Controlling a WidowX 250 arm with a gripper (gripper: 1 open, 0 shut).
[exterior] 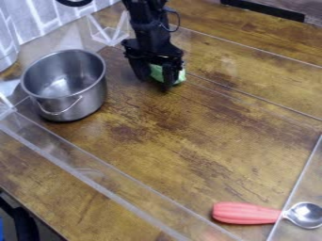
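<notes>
My black gripper [153, 58] is at the upper middle, low over a green object [169, 74] on the wooden table [201, 141]. The gripper covers much of the green object, and whether its fingers are open or shut on it is hidden.
A steel pot [63, 87] stands to the left of the gripper. A scoop with a red handle [246, 213] lies at the bottom right. The middle and right of the table are otherwise clear. Clear rails or edges run along the left and right.
</notes>
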